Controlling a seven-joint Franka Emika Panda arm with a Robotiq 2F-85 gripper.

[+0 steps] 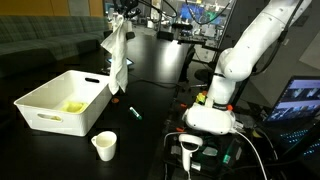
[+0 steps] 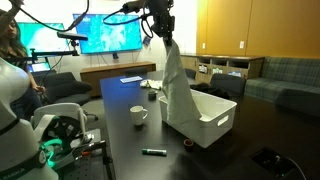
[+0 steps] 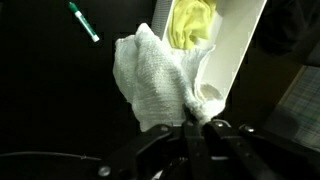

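Note:
A white cloth [image 1: 118, 55] hangs from my gripper [image 1: 120, 14], which is shut on its upper end. In exterior view 2 the cloth [image 2: 180, 88] droops in front of the white box, and the gripper [image 2: 168, 40] is high above the table. From the wrist view, the bunched cloth [image 3: 160, 80] hides only the fingertips. The white box [image 1: 56, 121] stands on the black table, open at the top, with a yellow cloth [image 1: 74, 106] lying inside. The hanging cloth is near the box's right end in exterior view 1.
A white mug [image 1: 104, 145] stands in front of the box. A green marker [image 1: 136, 113] and a small reddish round object [image 1: 115, 100] lie on the table. Dark chairs [image 1: 35, 62] stand behind. Table space right of the mug is clear.

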